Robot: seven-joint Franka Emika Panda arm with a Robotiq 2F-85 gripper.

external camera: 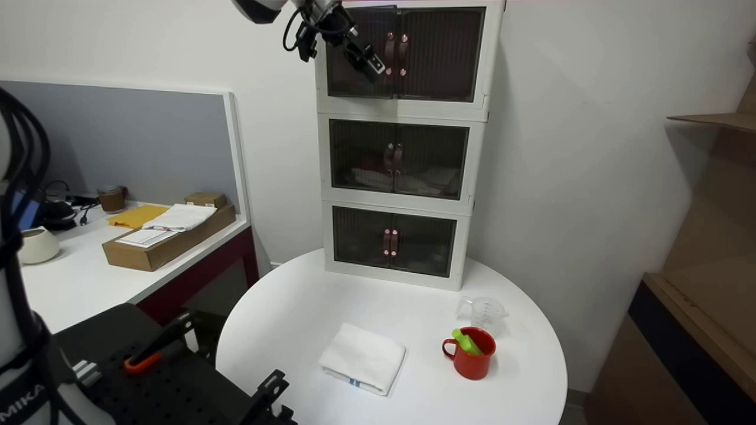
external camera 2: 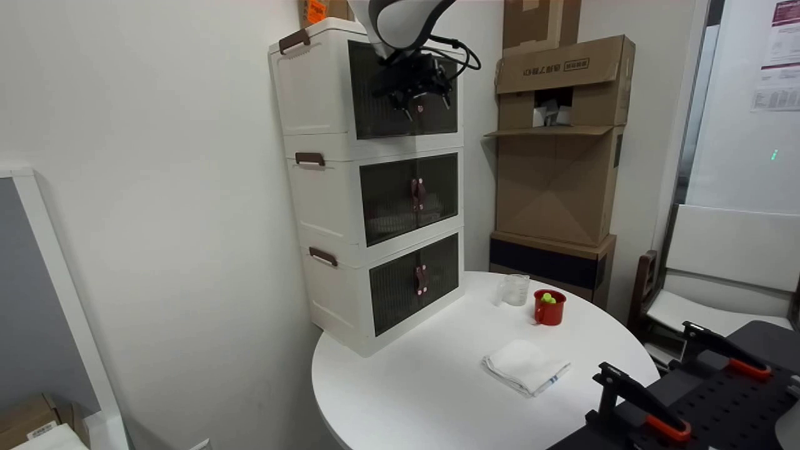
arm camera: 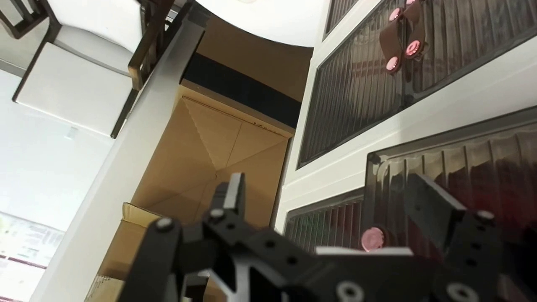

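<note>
My gripper (external camera: 374, 65) is high up in front of the top cabinet's left door (external camera: 354, 42). That door stands slightly ajar; in the wrist view its dark-framed edge (arm camera: 371, 183) sits proud of the cabinet front. The two fingers (arm camera: 233, 193) are wide apart, one overlapping the ribbed door panel. A pink handle stud (arm camera: 372, 239) shows between them, and nothing is gripped. Brown strap handles (external camera: 403, 55) hang at the middle of the top doors. On the round table are a folded white towel (external camera: 363, 359) and a red mug (external camera: 473, 363) holding a green utensil (external camera: 465, 342).
Below, the middle cabinet (external camera: 397, 157) and bottom cabinet (external camera: 394, 242) are shut. A clear measuring cup (external camera: 487, 311) stands behind the mug. Cardboard boxes (external camera 2: 555, 180) are stacked right of the cabinets. The table's left part is bare.
</note>
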